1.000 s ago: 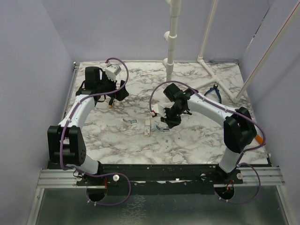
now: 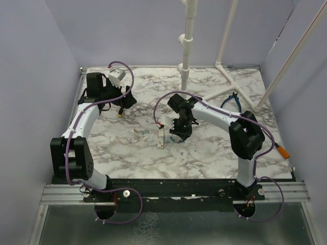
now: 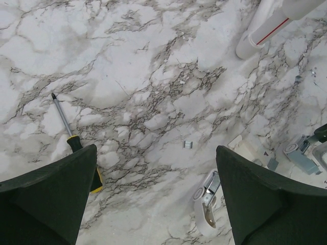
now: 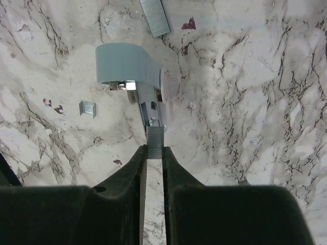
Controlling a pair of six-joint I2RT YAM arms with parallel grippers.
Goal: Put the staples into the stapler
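A light blue stapler (image 4: 122,64) lies open on the marble table. My right gripper is shut on a silver strip of staples (image 4: 154,138), held over the lower end of the stapler's metal channel. Another staple strip (image 4: 155,15) lies above the stapler in that view, and a short piece (image 4: 87,108) to its left. My left gripper hangs open at the table's left side, nothing between its fingers. A white stapler (image 3: 204,214) lies below it to the right.
A screwdriver (image 3: 76,145) lies under the left gripper. A cream box (image 2: 161,140) is beside the blue stapler. White pipes (image 2: 235,87) and blue pliers (image 2: 230,99) are at the back right; an orange-handled tool (image 2: 283,152) is at the right edge.
My right gripper has moved left in the top view, over the blue stapler. The left arm has shifted slightly left.
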